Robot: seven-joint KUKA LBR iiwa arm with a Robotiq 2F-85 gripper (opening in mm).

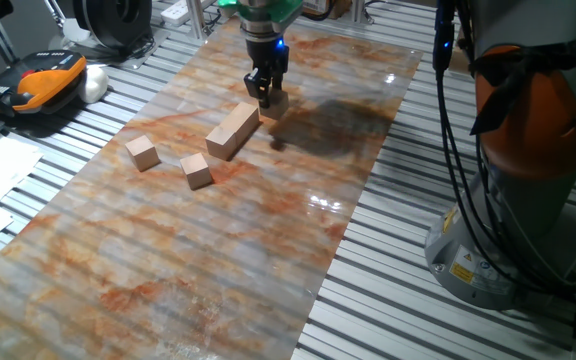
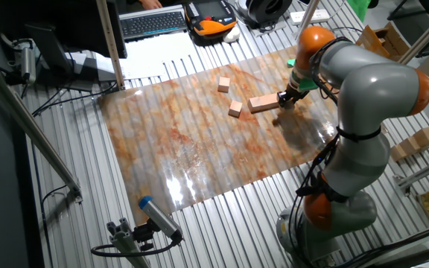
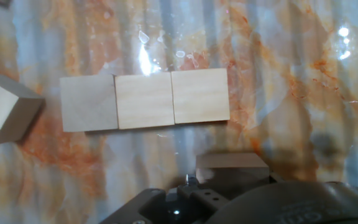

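Observation:
My gripper is low over the far part of the marbled sheet, shut on a wooden cube, partly covered by its dark fingers. In the wrist view that cube shows at the bottom, dark on its near side, beside the black gripper parts. Close by is a row of three wooden cubes, end to end and touching. From outside, the row looks like one long block. A gap separates the held cube from the row in the wrist view. Whether the held cube touches the sheet is hard to tell.
Two loose cubes lie apart from the row, one nearer and one to the left. The marbled sheet is bare over its near half. An orange-and-black device sits off its left side.

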